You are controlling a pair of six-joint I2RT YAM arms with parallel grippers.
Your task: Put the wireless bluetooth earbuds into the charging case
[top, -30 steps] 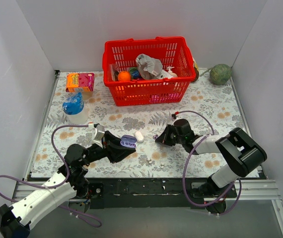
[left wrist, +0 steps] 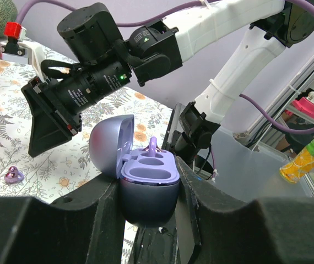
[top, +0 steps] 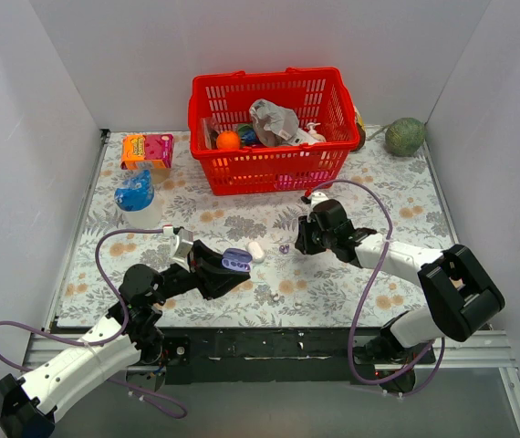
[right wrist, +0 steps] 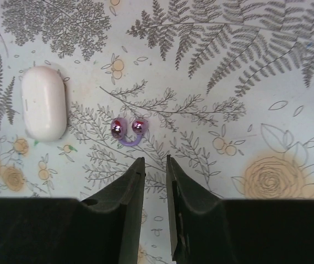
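Observation:
The purple charging case (left wrist: pixel 149 170), lid raised, is held by my left gripper (top: pixel 233 274), which is shut on its dark rounded base. A purple loop (left wrist: pixel 153 146), apparently one earbud, stands up from the case's tray, beside empty-looking hollows. The other earbud (right wrist: pixel 128 132), a purple clip with two shiny balls, lies on the patterned cloth. Over the table, beyond that earbud's right side in the top view, hangs my right gripper (top: pixel 306 243). Its fingers are apart by a narrow gap (right wrist: pixel 156 159), with only cloth visible between them; the earbud lies outside them.
A white rounded object (right wrist: pixel 44 103) lies left of the loose earbud. The red basket (top: pixel 269 173) full of items stands at the back, with a snack box (top: pixel 147 151) and a blue-topped container (top: pixel 135 193) to its left. Cloth in front of the earbud is mostly clear.
My right gripper has risen and drawn back from the loose earbud, which now shows clear of its fingers in the top view. The left arm and the case have stayed put.

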